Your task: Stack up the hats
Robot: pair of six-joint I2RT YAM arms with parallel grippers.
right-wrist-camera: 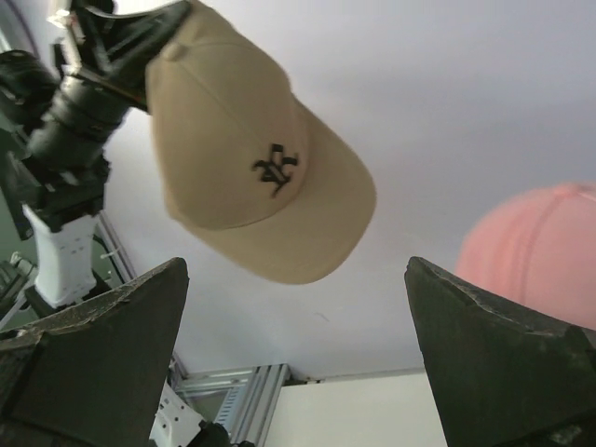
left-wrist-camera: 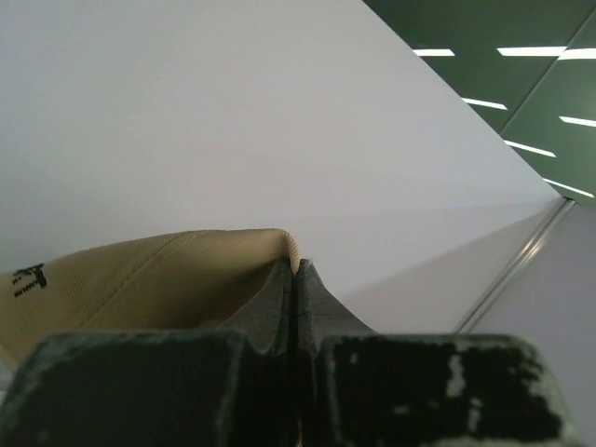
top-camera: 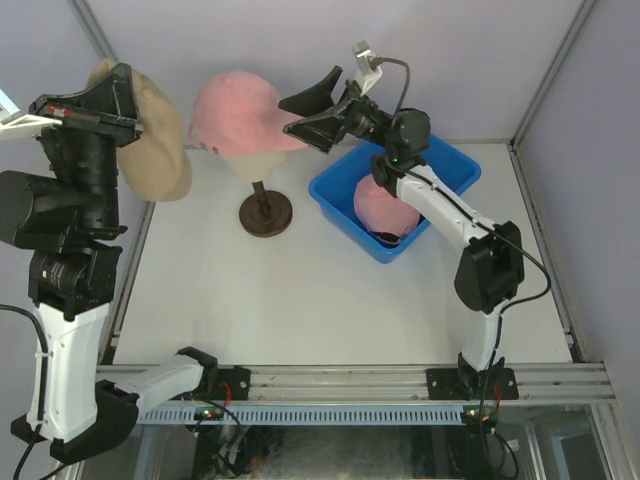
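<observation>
A tan cap [top-camera: 158, 130] with a dark logo hangs in the air at the left, its back edge pinched by my left gripper [top-camera: 134, 108]. In the left wrist view the fingers are closed together on the edge of the tan cap [left-wrist-camera: 140, 279]. A pink cap [top-camera: 238, 112] sits on a stand with a round brown base [top-camera: 265, 212] and a pale head. My right gripper [top-camera: 322, 110] stands open to the right of the pink cap, nothing between its fingers. In the right wrist view, the pink cap [right-wrist-camera: 545, 251] is partly behind one finger; the tan cap [right-wrist-camera: 242, 149] is farther off.
Behind the right arm, a blue bin [top-camera: 455, 165] holds another pink cap [top-camera: 383, 208]. The front and middle of the white table [top-camera: 300, 310] are clear. Pale walls stand at the back and sides.
</observation>
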